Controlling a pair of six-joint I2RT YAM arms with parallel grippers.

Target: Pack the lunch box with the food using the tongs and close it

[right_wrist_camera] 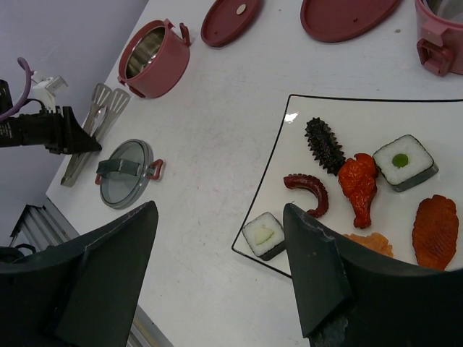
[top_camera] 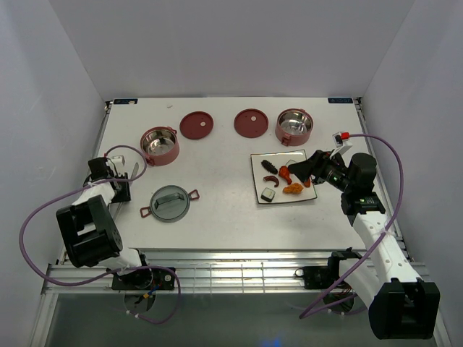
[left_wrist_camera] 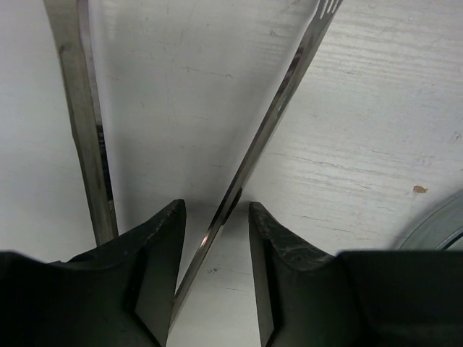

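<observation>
In the left wrist view my left gripper is low over slim metal tongs, its fingers apart on either side of one arm; the other arm lies to its left. My right gripper is open above the white food tray (top_camera: 257,195), which holds sushi (right_wrist_camera: 404,163), an octopus tentacle (right_wrist_camera: 315,189), a drumstick (right_wrist_camera: 359,184), sea cucumber (right_wrist_camera: 325,144) and fried pieces (top_camera: 293,189).
Two pink pots (top_camera: 160,155) (top_camera: 294,134) and two dark red lids (top_camera: 196,124) (top_camera: 251,123) stand at the back. A grey lidded round container (top_camera: 170,210) sits front left. The table's centre is clear.
</observation>
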